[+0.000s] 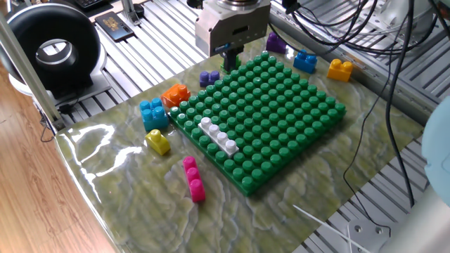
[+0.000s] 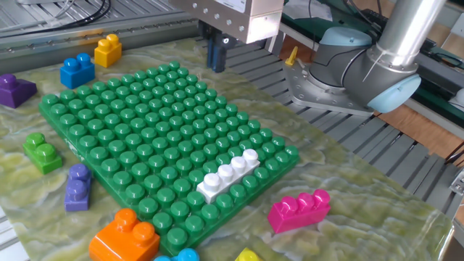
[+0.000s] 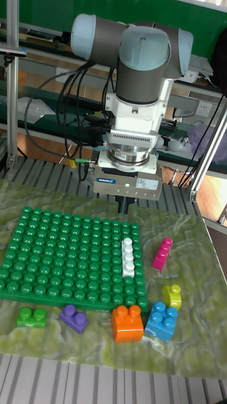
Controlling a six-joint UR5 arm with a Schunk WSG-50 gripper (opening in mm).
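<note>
My gripper is shut, its dark fingers together and nothing showing between them. In exterior view 1 they overlap the small green brick. Exterior view 2 shows that green brick uncovered on the table, well apart from my gripper, and exterior view 3 has my gripper beyond the plate's far edge. The large green baseplate lies flat on the marbled table. A white four-stud brick sits on it near one edge.
Loose bricks surround the plate: pink, yellow, light blue, orange, lilac, purple, blue and yellow-orange. Most of the plate is bare. Cables hang at the right.
</note>
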